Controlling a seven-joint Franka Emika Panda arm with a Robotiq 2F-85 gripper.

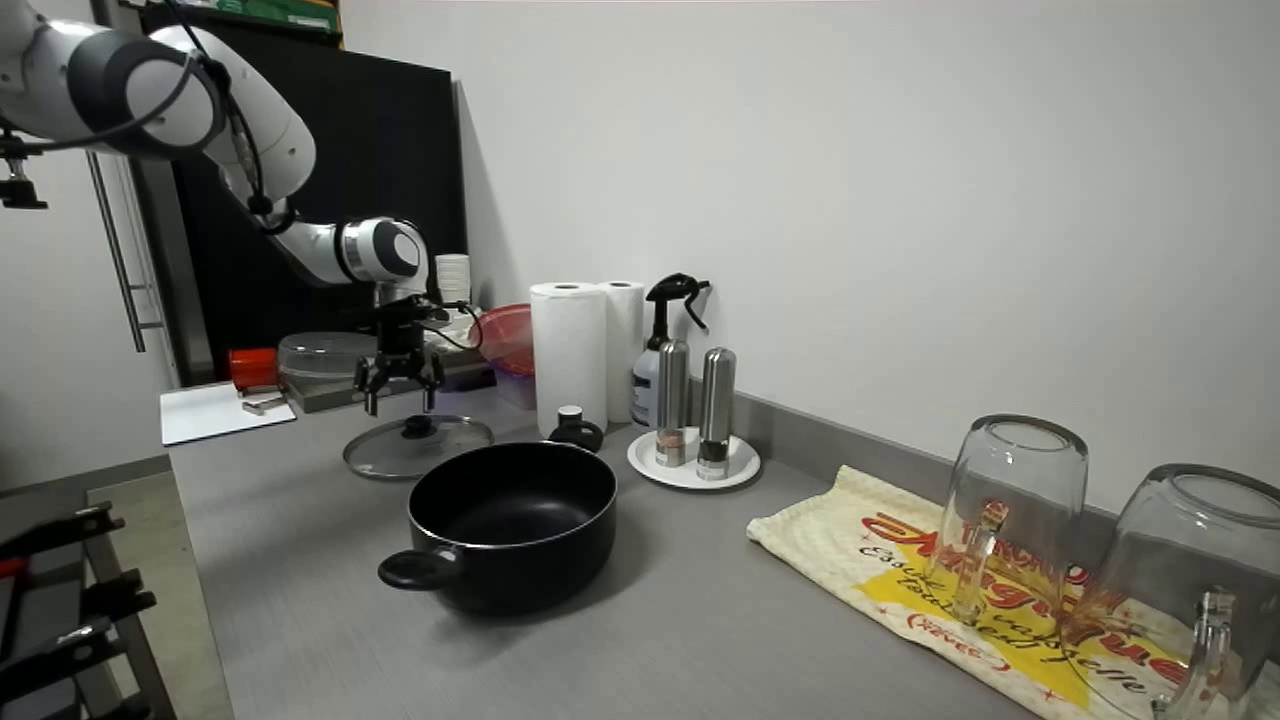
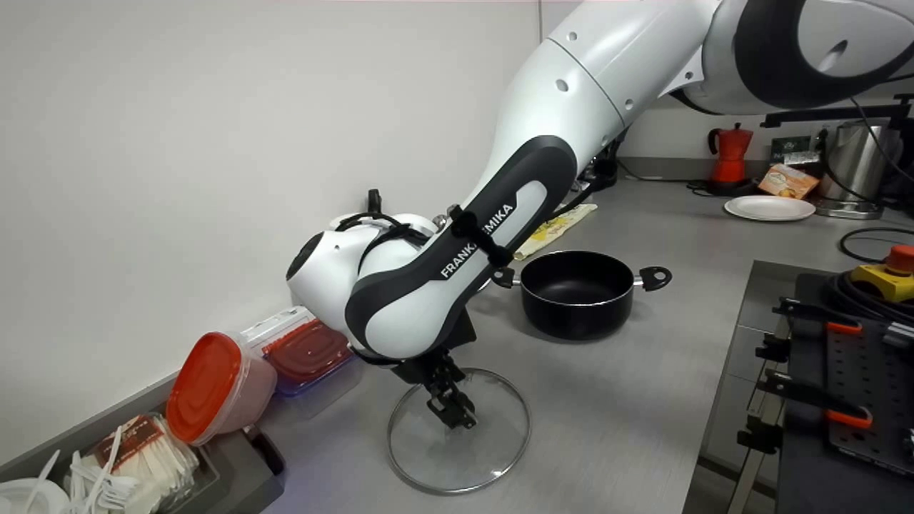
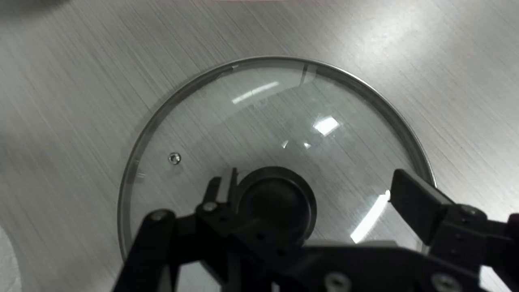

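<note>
A round glass lid [image 1: 390, 452] with a metal rim and a black knob [image 1: 419, 426] lies flat on the grey counter. My gripper [image 1: 399, 403] hangs over it, fingers pointing down and spread open. From the wrist, the knob [image 3: 276, 202] shows close beside the left finger [image 3: 210, 207], partly hidden by it. The right finger [image 3: 418, 207] is well away, near the lid's rim [image 3: 406, 127]. Nothing is held. A black two-handled pot [image 1: 513, 528] stands uncovered on the counter, and exterior view 2 shows the pot [image 2: 575, 300] beyond the lid [image 2: 493, 454].
Paper towel rolls [image 1: 569, 360], a spray bottle [image 1: 648, 372] and two grinders on a white plate [image 1: 732, 470] line the wall. Red-lidded containers [image 2: 206, 390] stand close to the arm. Glass mugs [image 1: 1014, 516] rest on a cloth [image 1: 846, 528]. Counter in front of the pot is clear.
</note>
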